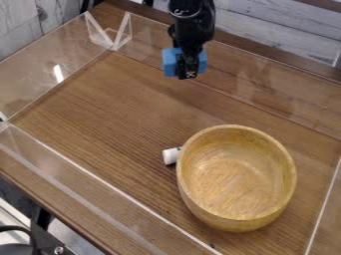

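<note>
The black gripper is at the top centre of the camera view, shut on a light blue object that shows around its fingers. The exact shape of the blue object is hard to tell, as the gripper covers part of it.
A large yellow bowl stands at the lower right, with a small white cylindrical object just left of it. Clear panels edge the wooden surface along the left. The middle and left of the surface are clear.
</note>
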